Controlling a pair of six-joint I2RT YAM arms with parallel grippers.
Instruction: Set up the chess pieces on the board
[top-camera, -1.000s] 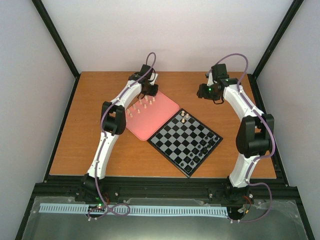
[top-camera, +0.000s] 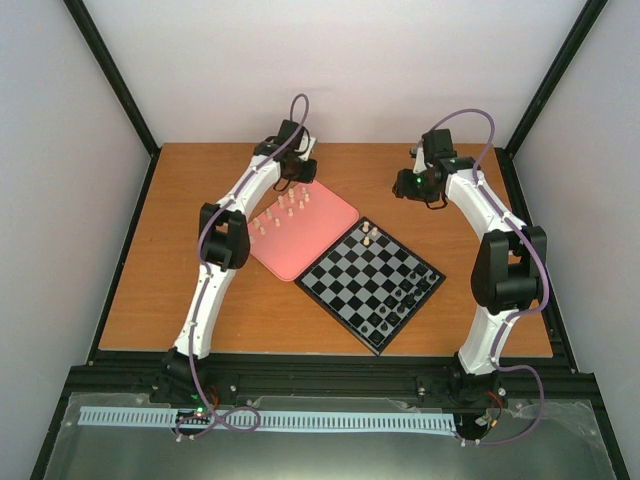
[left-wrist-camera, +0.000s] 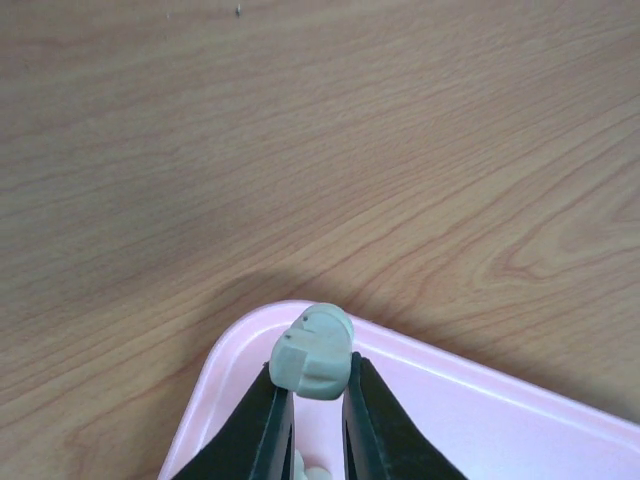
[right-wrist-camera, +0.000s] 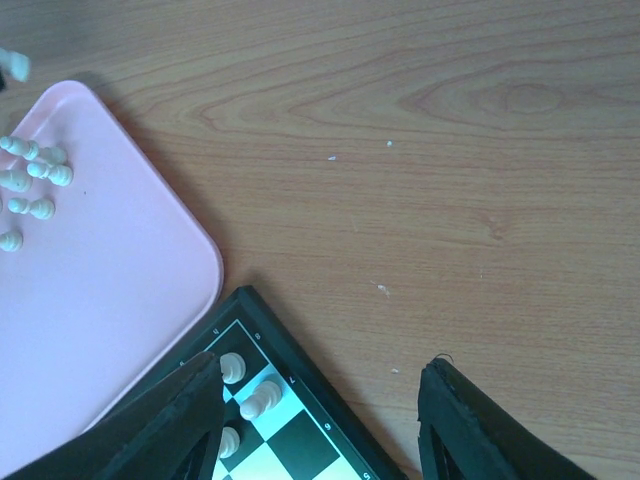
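Note:
A white chess piece (left-wrist-camera: 315, 350) is pinched between the fingertips of my left gripper, held above the far corner of the pink tray (top-camera: 303, 248). In the top view, my left gripper (top-camera: 306, 178) hovers over that corner. Several white pieces (right-wrist-camera: 40, 170) lie or stand on the tray. The chessboard (top-camera: 370, 285) carries several dark pieces (top-camera: 400, 300) along its near right side and a few white pieces (top-camera: 367, 234) at its far corner. Behind the board, my right gripper stands open and empty over bare wood.
The tray's right corner nearly touches the board (right-wrist-camera: 245, 300). Bare table (top-camera: 460, 300) lies to the right of the board, and the wood (top-camera: 350, 165) between the two grippers is clear.
The left gripper has risen and moved slightly toward the back over the tray, uncovering pieces beneath it. My right arm looks still.

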